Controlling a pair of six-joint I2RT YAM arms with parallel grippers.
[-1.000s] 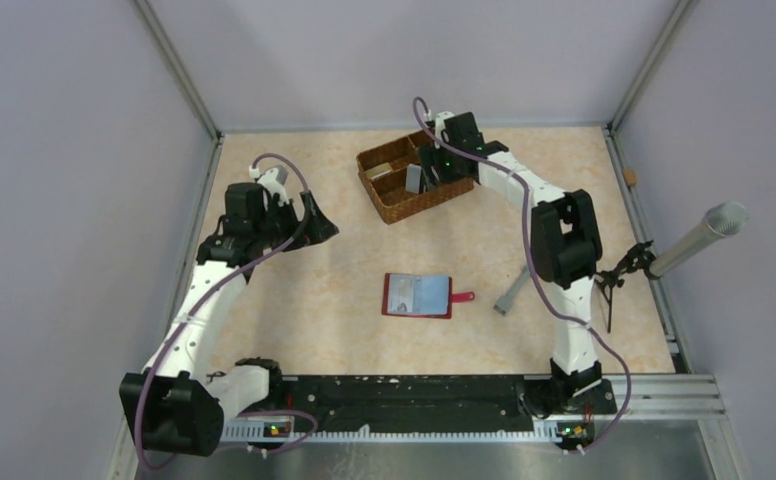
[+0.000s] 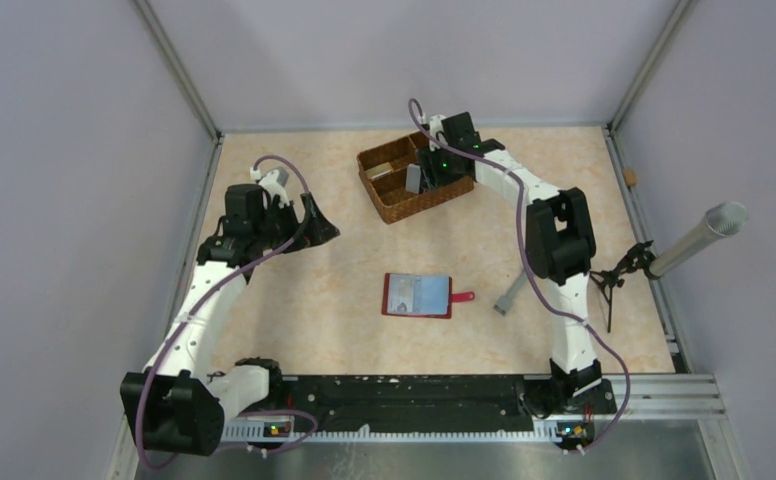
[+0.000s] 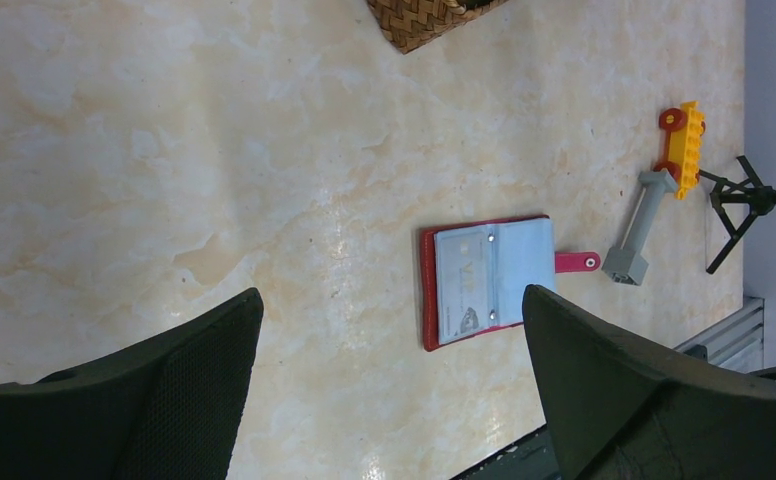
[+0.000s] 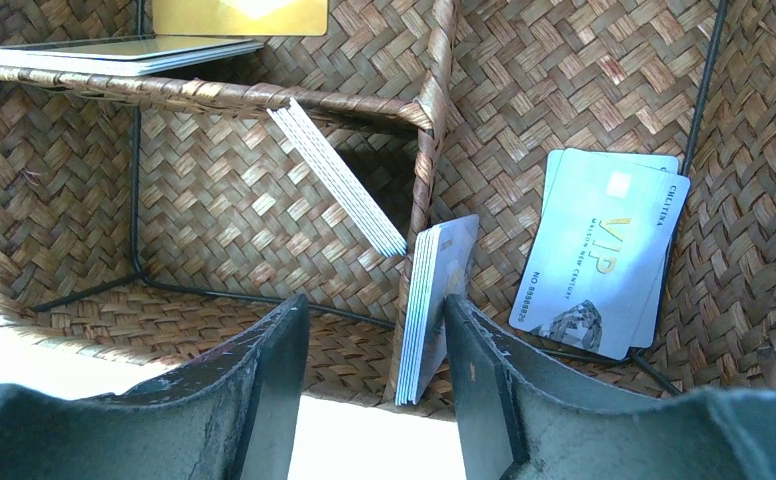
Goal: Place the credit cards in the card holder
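Observation:
The red card holder (image 2: 446, 312) lies spread open on the table; a card marked VIP (image 3: 461, 285) shows in its left side. Above the woven basket (image 2: 396, 212) my right gripper reaches down with its fingers part open. Between its fingers are the basket's divider (image 4: 423, 185) and a stack of cards (image 4: 426, 315) leaning upright on it. The right finger (image 4: 474, 355) is against or close to that stack; the left finger (image 4: 282, 360) stands clear of it. Left of the basket, my left gripper (image 2: 321, 228) is open and empty.
Blue VIP cards (image 4: 601, 250) lie flat in the basket's right compartment. Another stack (image 4: 339, 180) leans across the left one, and more cards (image 4: 124, 55) rest at the back. A grey block piece (image 3: 644, 220) and a yellow toy car (image 3: 684, 150) sit right of the holder.
Over the last second my right arm has shifted slightly left above the basket. The left arm and the card holder have not moved.

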